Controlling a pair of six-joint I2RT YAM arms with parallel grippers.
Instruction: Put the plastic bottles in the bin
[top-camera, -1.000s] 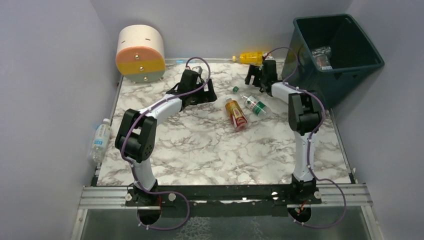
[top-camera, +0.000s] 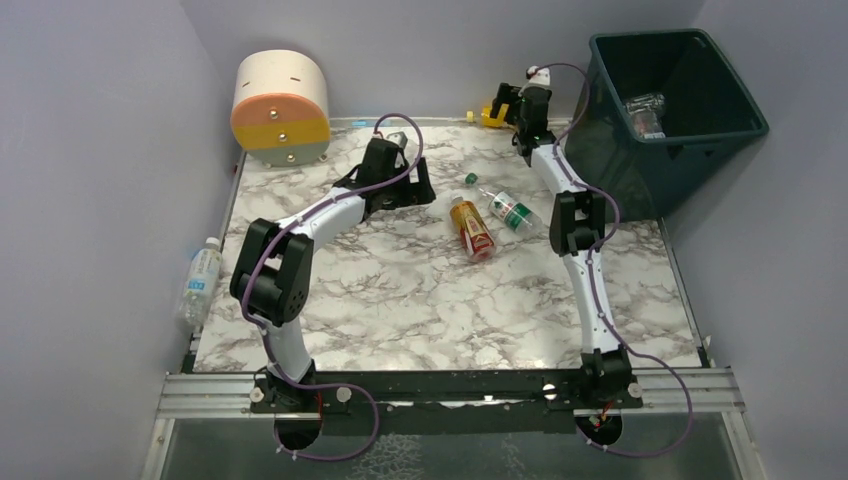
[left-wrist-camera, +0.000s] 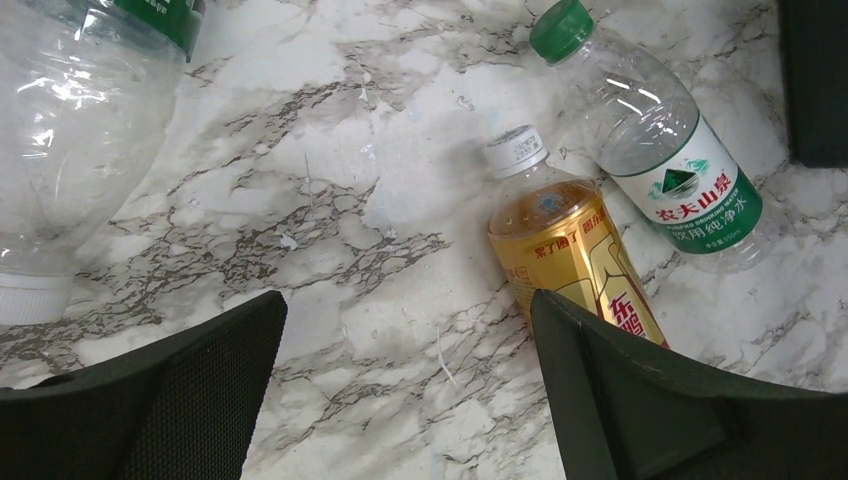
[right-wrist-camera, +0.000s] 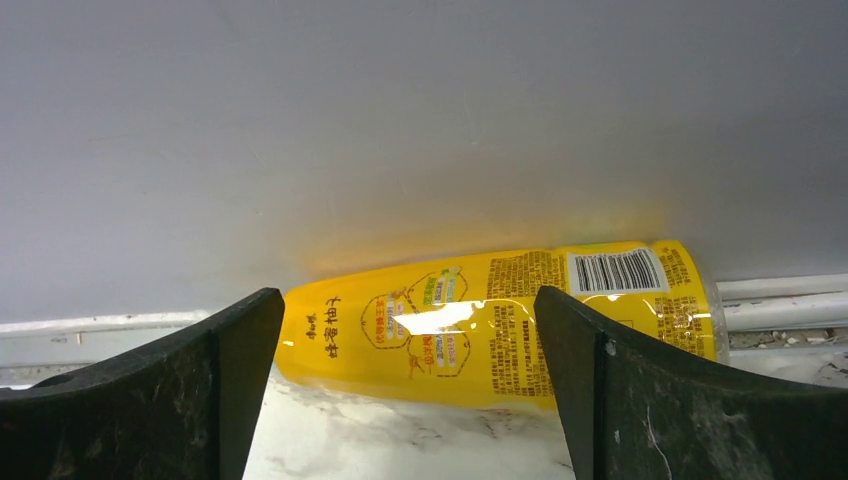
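Observation:
My right gripper is open over a yellow bottle (right-wrist-camera: 420, 340) lying against the back wall. My left gripper hangs open over the table's middle-left, beside a clear bottle (left-wrist-camera: 80, 120) seen at upper left in the left wrist view. An orange-labelled bottle (top-camera: 471, 228) and a green-capped water bottle (top-camera: 509, 210) lie mid-table. Another clear bottle (top-camera: 200, 280) lies beyond the table's left edge. The dark green bin (top-camera: 700, 150) at the back right holds clear bottles (top-camera: 645, 115).
A small cream cabinet (top-camera: 280, 100) with coloured drawers stands at the back left. The front half of the marble table (top-camera: 430, 315) is largely clear. The bin's body fills the back right corner.
My left arm and the bottles look unmoved.

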